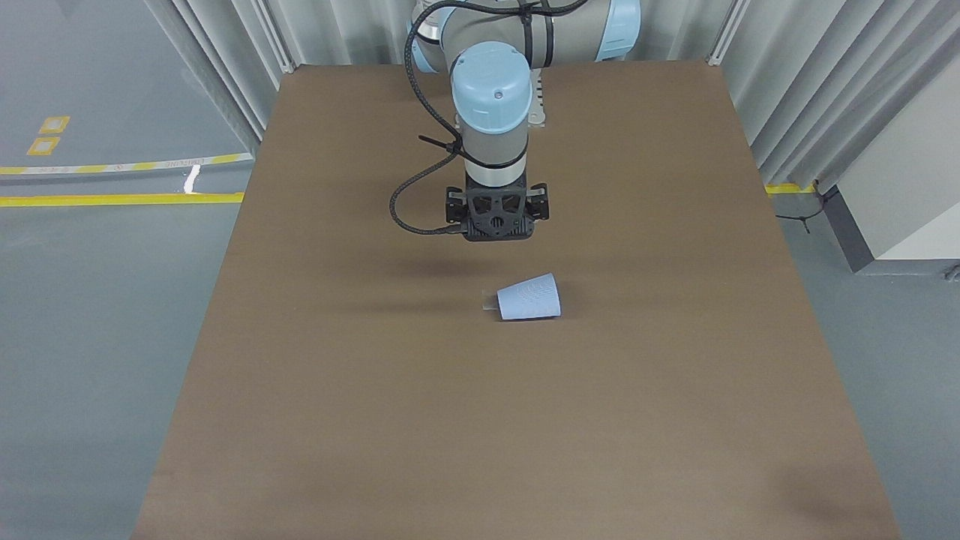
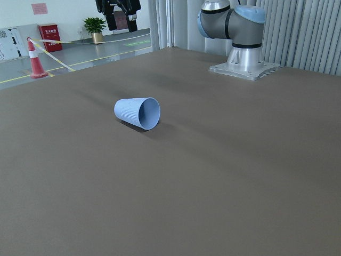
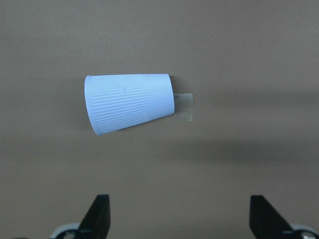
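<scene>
A light blue ribbed cup [image 1: 528, 297] lies on its side on the brown table, its mouth facing the camera in the left view [image 2: 128, 111]. In the wrist view the cup [image 3: 127, 102] has its narrow base beside a small clear strip [image 3: 183, 107] on the table. My gripper hangs above the table, fingers wide open with nothing between them; in the front view it is above and behind the cup.
The brown table [image 1: 360, 405] is otherwise bare. The robot's base [image 2: 245, 66] stands at the back, with curtains behind it. Floor lies beyond both side edges.
</scene>
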